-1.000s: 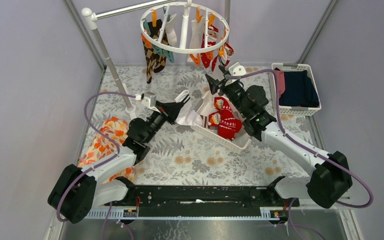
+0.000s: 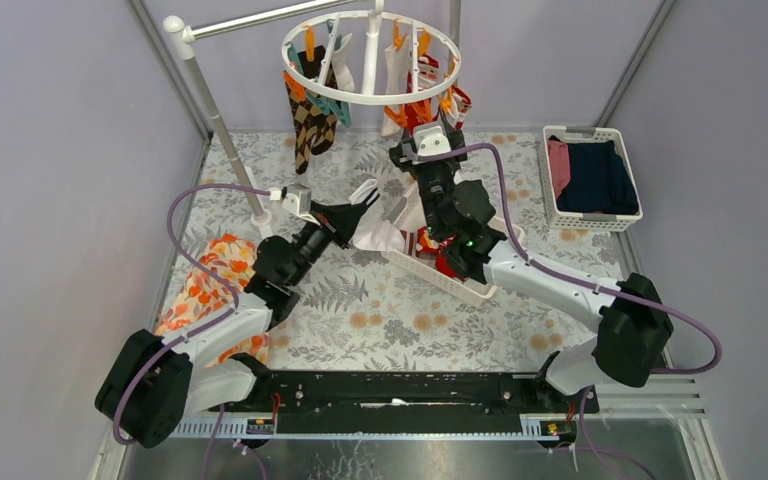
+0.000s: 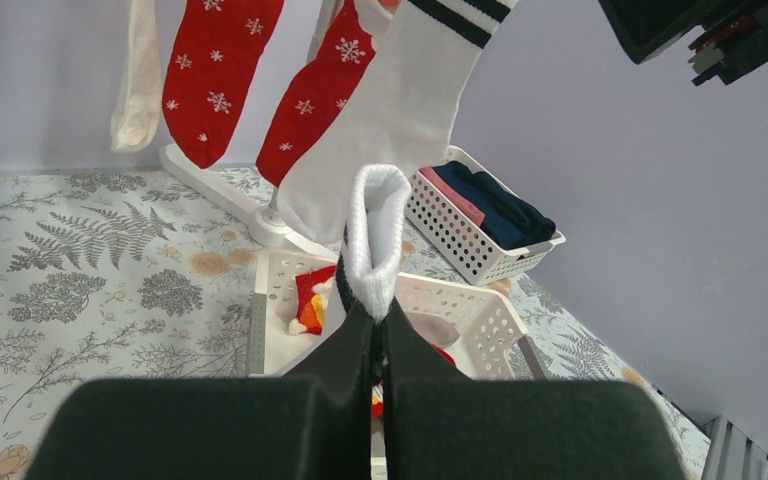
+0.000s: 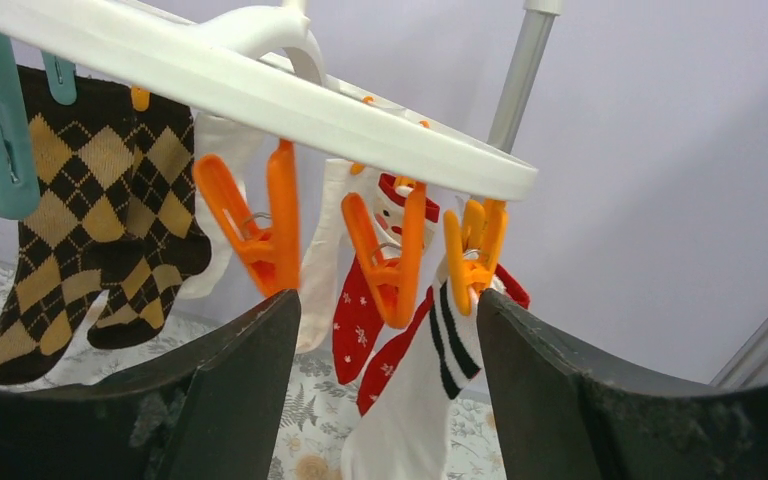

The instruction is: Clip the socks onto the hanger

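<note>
A white sock (image 2: 378,234) with a dark band hangs from my left gripper (image 2: 372,197), which is shut on its folded cuff (image 3: 375,235). My right gripper is open just below the white ring hanger (image 4: 360,110). Between its fingers, in the right wrist view, appears an orange clip (image 4: 388,262), not gripped. A second orange clip (image 4: 258,225) hangs to the left, empty. The rightmost clip (image 4: 474,250) carries a white sock with black stripes (image 4: 410,410). Red snowflake socks (image 3: 222,70) and a brown argyle pair (image 4: 110,190) also hang there.
Under my right arm stands a white basket (image 2: 430,272) with red socks. A second basket (image 2: 597,222) with dark and pink cloth is at the back right. Patterned orange cloth (image 2: 225,270) lies at the left. The table's front middle is clear.
My right arm has moved left, toward the front clips, and now covers more of the basket. The hanging socks have swung slightly. The left arm with its sock has stayed put.
</note>
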